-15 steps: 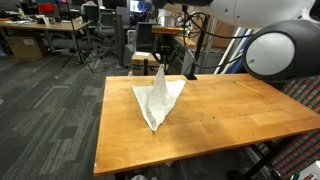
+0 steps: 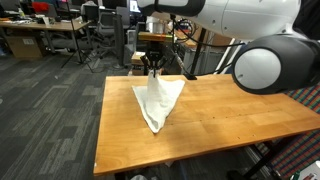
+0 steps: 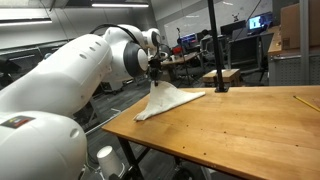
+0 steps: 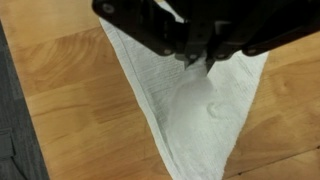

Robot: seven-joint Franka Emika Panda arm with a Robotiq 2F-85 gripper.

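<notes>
A white cloth [image 2: 158,103] lies partly spread on the wooden table, with one part pulled up into a peak. My gripper [image 2: 153,69] is at the top of that peak, shut on the cloth. From the other side, the cloth [image 3: 168,100] rises towards the gripper [image 3: 154,80] while its lower parts rest on the tabletop. In the wrist view, a bunched fold of cloth [image 4: 195,85] runs up between the dark fingers, and the flatter cloth spreads below. The exact fingertip contact is dark and hard to make out.
Bare wooden tabletop [image 3: 235,125] extends widely beside the cloth. A thin yellow stick [image 3: 306,102] lies far along it. A black post [image 3: 217,50] stands by the table's edge. Chairs and desks are beyond, over grey carpet [image 2: 50,110].
The gripper has moved left and slightly lower in exterior view 1. The cloth's raised peak has shifted with it and is lower; its part on the table stays about where it was.
</notes>
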